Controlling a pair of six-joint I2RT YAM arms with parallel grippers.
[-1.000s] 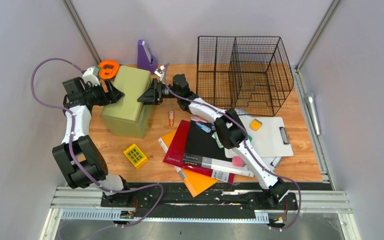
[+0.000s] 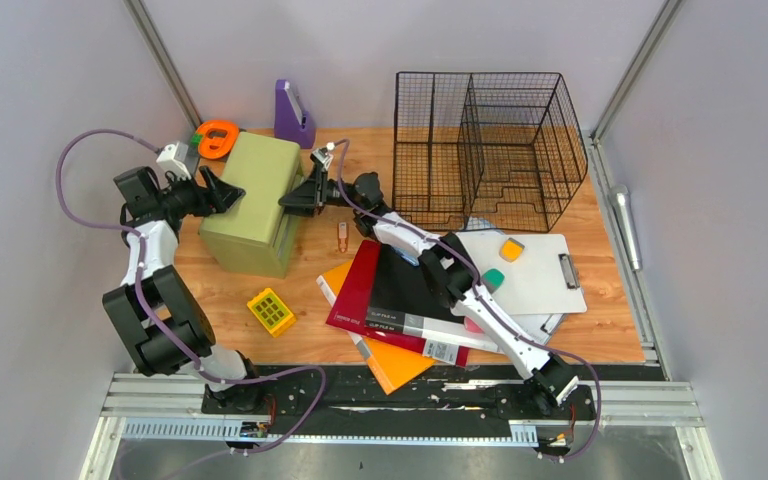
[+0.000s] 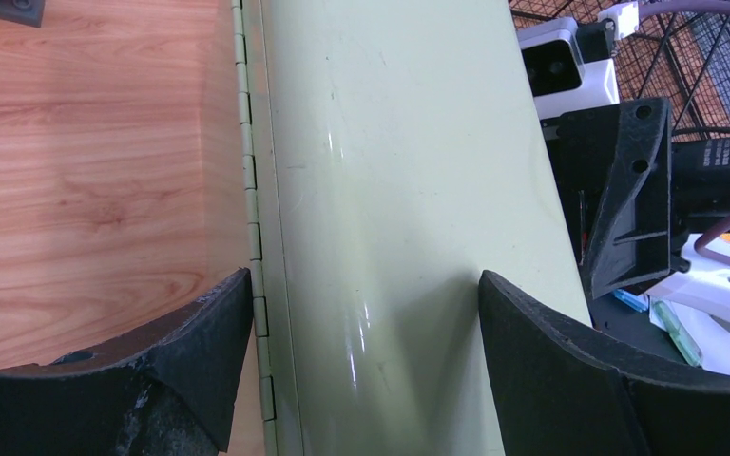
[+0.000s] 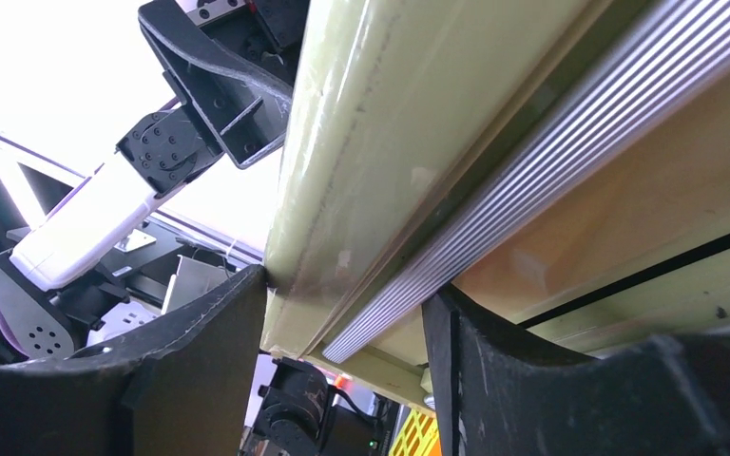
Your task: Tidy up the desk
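Note:
A pale green box-shaped cabinet (image 2: 245,222) stands at the left of the desk, with a hinge strip along one edge in the left wrist view. At its left top edge, my left gripper has its fingers apart, one beyond the hinge edge and the other over the pale face. On the right side, my right gripper straddles a green panel with a ribbed silver strip (image 4: 494,209). Its fingers are spread, one outside the panel and one on the inner side by the strip. Whether either presses firmly is unclear.
A black wire basket (image 2: 490,150) occupies the back right. Red, black and orange folders (image 2: 400,372) lie in front, beside a white clipboard (image 2: 545,285). Around the cabinet are a yellow block (image 2: 271,312), an orange tape dispenser (image 2: 218,138) and a purple holder (image 2: 293,118).
Both arms have shifted slightly, the left one a little to the left and the right one a little toward the front. The cabinet appears nudged slightly left.

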